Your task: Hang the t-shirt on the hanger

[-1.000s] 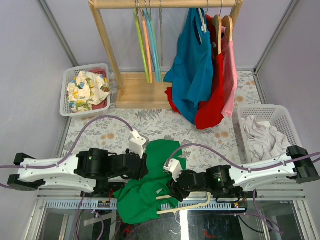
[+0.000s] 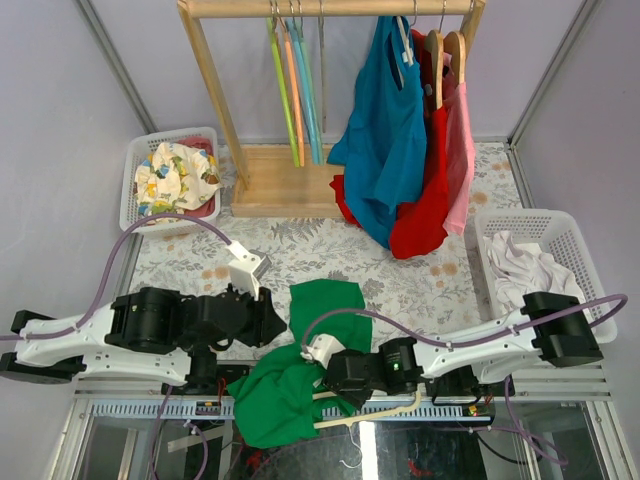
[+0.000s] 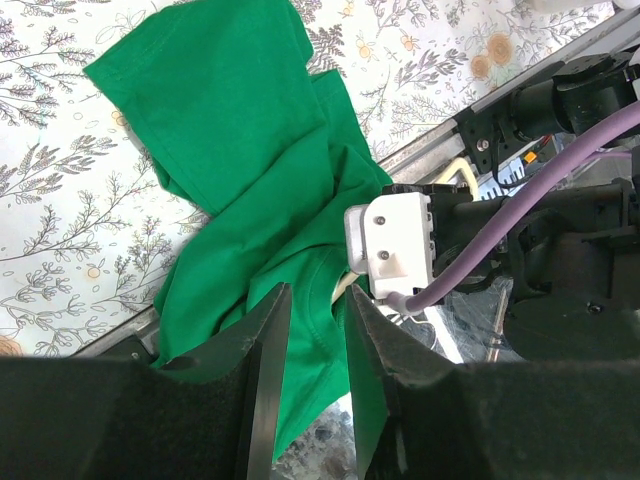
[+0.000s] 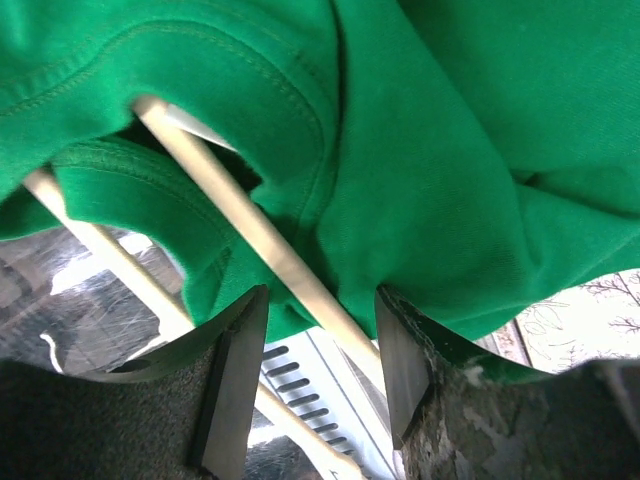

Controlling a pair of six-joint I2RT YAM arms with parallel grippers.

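A green t-shirt [image 2: 285, 395] lies crumpled at the table's front edge, partly hanging over it. The pale hanger [image 2: 385, 414] has part of its length inside the shirt's neck opening, where its bar [image 4: 255, 230] runs under the green collar. My right gripper is open above the shirt, with the hanger bar passing between its fingers in the right wrist view; whether they touch it I cannot tell. Left of the shirt, my left gripper [image 2: 268, 335] stands open and raised, nothing held; its fingers [image 3: 262, 375] show over the shirt in the left wrist view.
A wooden rack [image 2: 330, 8] at the back carries bare hangers [image 2: 290, 90] and several garments, among them a blue shirt [image 2: 385, 130]. Baskets stand at left [image 2: 128, 190] and right [image 2: 575, 245] with cloth inside. Patterned tabletop between them is clear.
My left gripper has moved left, away from the shirt. The right gripper has shifted left over the shirt and hanger. Shirt and hanger look unmoved.
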